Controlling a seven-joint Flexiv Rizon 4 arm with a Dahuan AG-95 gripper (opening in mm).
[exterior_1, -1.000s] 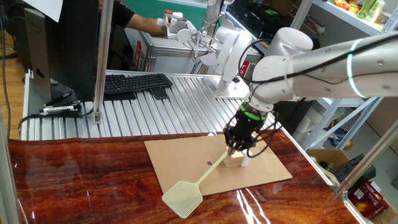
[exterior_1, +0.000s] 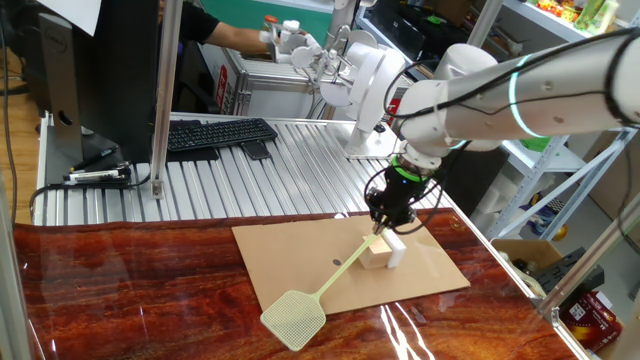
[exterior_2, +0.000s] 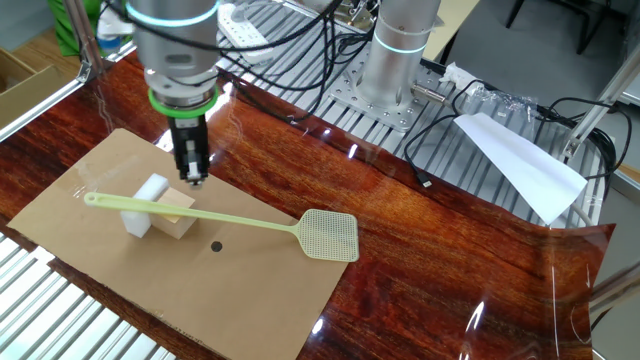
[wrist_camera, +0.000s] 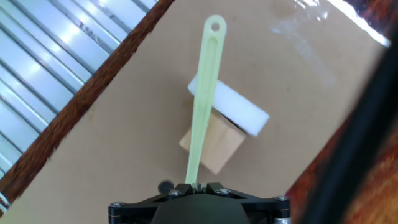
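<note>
A pale green fly swatter (exterior_2: 240, 219) lies with its handle across a wooden block (exterior_2: 178, 222) and a white block (exterior_2: 137, 221). Its mesh head (exterior_1: 294, 319) reaches past the cardboard's edge, toward the dark red table. From the wrist, the handle (wrist_camera: 207, 87) runs away from me over the wooden block (wrist_camera: 217, 144) and the white block (wrist_camera: 239, 109). My gripper (exterior_2: 194, 183) points down above the handle, with a visible gap in exterior view 2. Its fingertips (wrist_camera: 214, 187) are together at the bottom of the wrist view, and nothing shows held between them.
Brown cardboard (exterior_1: 290, 257) covers part of the glossy table (exterior_1: 130, 290), with a small black disc (exterior_2: 216, 246) on it. Behind are a keyboard (exterior_1: 222, 134) and ribbed metal decking. A white sheet (exterior_2: 520, 165) lies near the arm's base. The table's left side is clear.
My gripper has risen and shifted slightly right in exterior view 1, away from the handle. The swatter and blocks have stayed in place.
</note>
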